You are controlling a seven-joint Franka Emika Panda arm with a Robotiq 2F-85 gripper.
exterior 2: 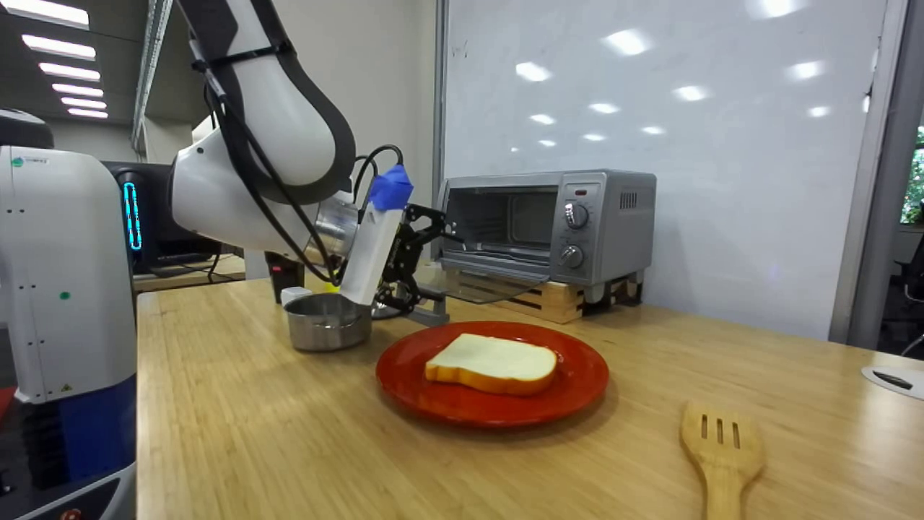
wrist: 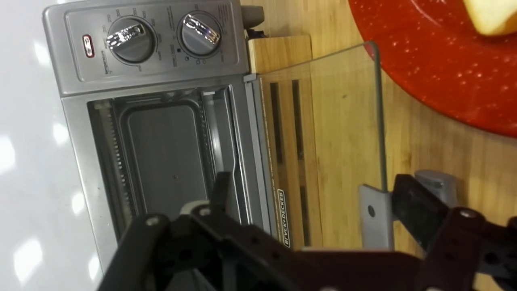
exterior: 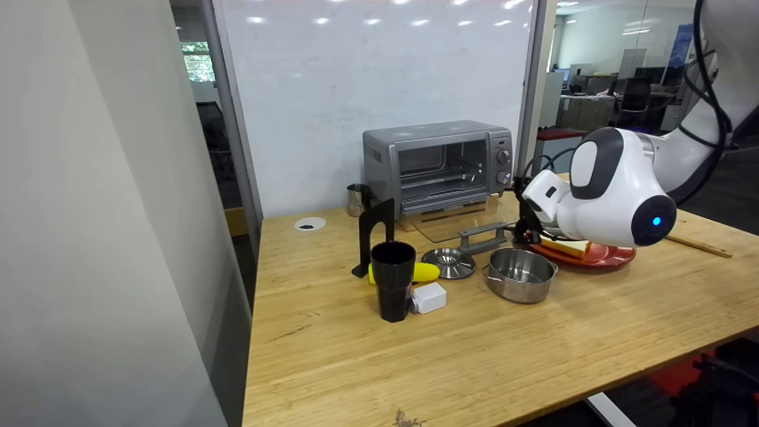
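The grey toaster oven (exterior: 441, 167) stands at the back of the table, its glass door (wrist: 346, 121) folded down. The door's grey handle (exterior: 482, 238) sticks out at the front. In the wrist view my gripper is open, its two dark fingers far apart. One finger (wrist: 417, 208) lies close beside the handle end (wrist: 375, 218); whether they touch cannot be told. The other finger appears over the oven's opening. Exterior view 2 shows the gripper (exterior 2: 430, 267) at the door, left of the oven's controls.
A red plate (exterior 2: 554, 407) with a bread slice (exterior 2: 494, 360) lies close by. Near the handle stand a steel pot (exterior: 521, 276) and a lid (exterior: 449, 263). A black cup (exterior: 393, 281), a white bottle (exterior: 430, 298) and a wooden spatula (exterior 2: 723, 451) lie farther off. The front table is clear.
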